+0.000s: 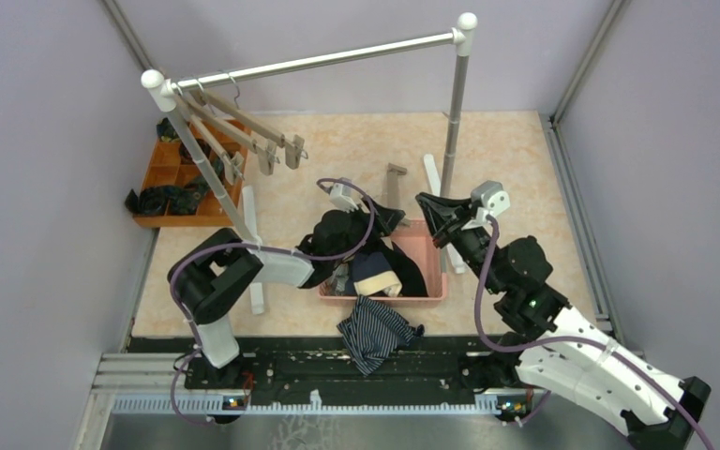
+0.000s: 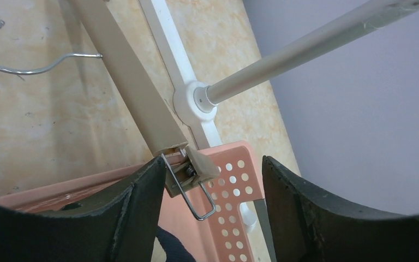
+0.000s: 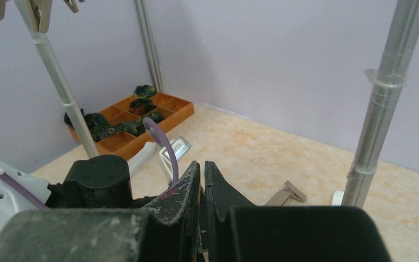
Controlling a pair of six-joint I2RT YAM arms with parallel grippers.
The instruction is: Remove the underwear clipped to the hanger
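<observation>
A tan clip hanger point(image 1: 393, 190) lies on the table with its near end at the pink basket point(image 1: 419, 246). My left gripper is open around that end. Its clip point(image 2: 201, 168) sits between the fingers, nearer the left one in the left wrist view. No cloth shows in this clip; the far end is out of that view. To the right in the top view, my right gripper point(image 1: 421, 199) is raised clear of the hanger. Its fingers point(image 3: 188, 188) have a narrow gap with nothing held between them. Dark and cream clothes point(image 1: 375, 274) lie in the basket.
A striped cloth point(image 1: 375, 334) lies in front of the basket. Several hangers point(image 1: 244, 136) hang at the rack's left end, above an orange divided box point(image 1: 164, 167) holding dark cloth. The rack's right post point(image 1: 453, 131) stands close behind my right gripper.
</observation>
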